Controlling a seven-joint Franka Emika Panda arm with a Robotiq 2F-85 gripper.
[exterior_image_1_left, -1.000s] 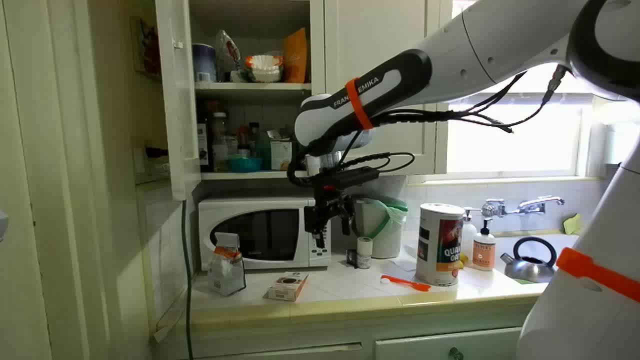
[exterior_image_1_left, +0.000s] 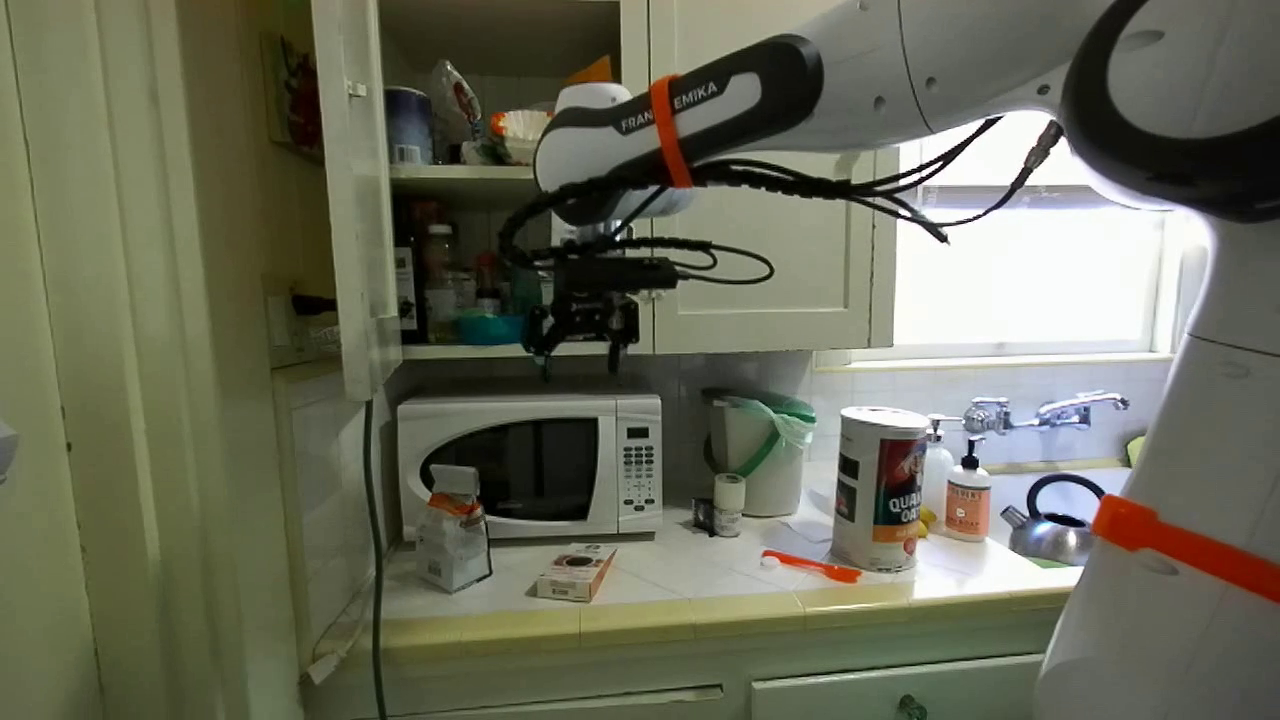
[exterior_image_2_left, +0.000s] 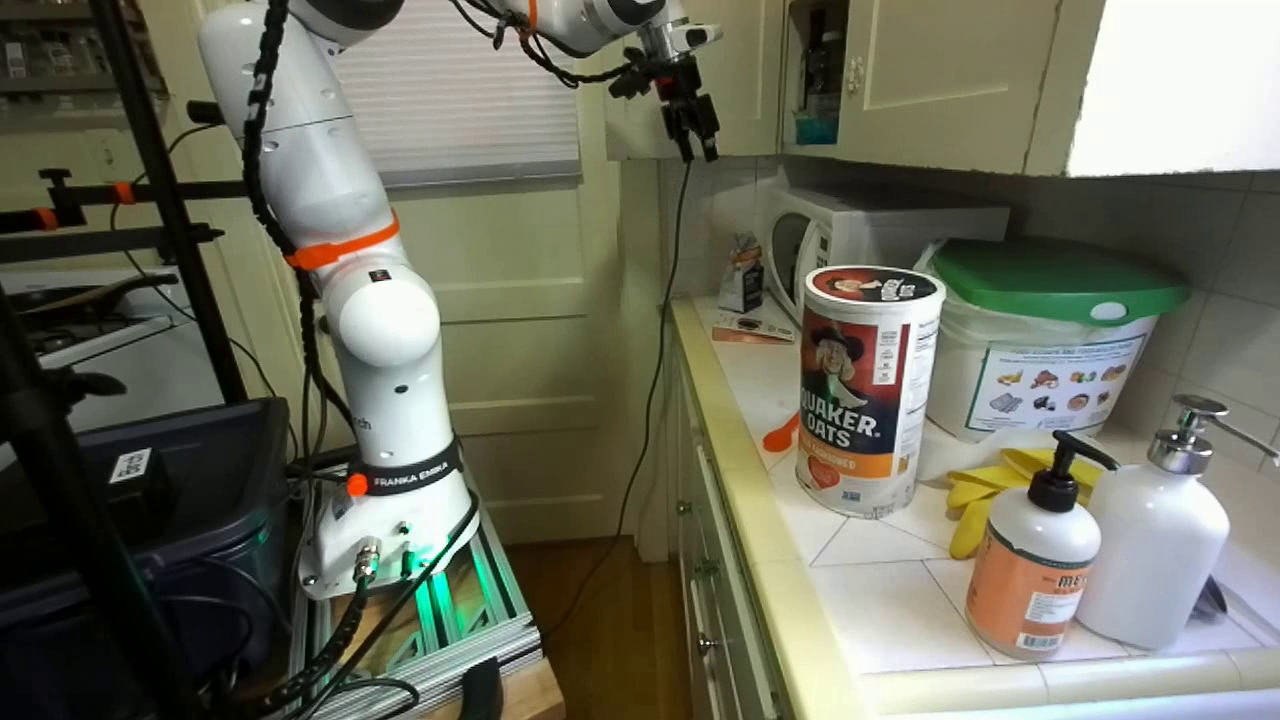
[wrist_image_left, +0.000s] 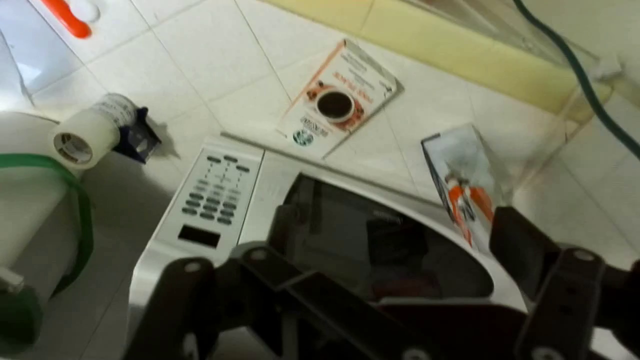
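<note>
My gripper (exterior_image_1_left: 581, 360) hangs open in front of the cabinet's lower edge, higher than the white microwave (exterior_image_1_left: 630, 522). Nothing is between its spread fingers in the wrist view. A coffee box (wrist_image_left: 354, 81) lies flat on the counter. Close to the microwave's front stands a silver and orange coffee bag (wrist_image_left: 459, 156), partly covered by a finger in the wrist view. The oats canister (exterior_image_2_left: 866, 396) is upright near the counter's front edge, with an orange scoop (exterior_image_1_left: 816, 565) beside it. Both coffee packages are well below the gripper.
An open cabinet door (exterior_image_1_left: 360, 204) stands left of the gripper, beside shelves of jars and packages. The green-lidded bin (exterior_image_2_left: 1056, 360), soap bottles (exterior_image_2_left: 1034, 564) and yellow gloves (exterior_image_2_left: 978, 492) crowd the counter's right. A cable (exterior_image_1_left: 374, 576) hangs at the left.
My gripper has risen and moved left, from in front of the microwave's right side to above its top. The counter items have not moved.
</note>
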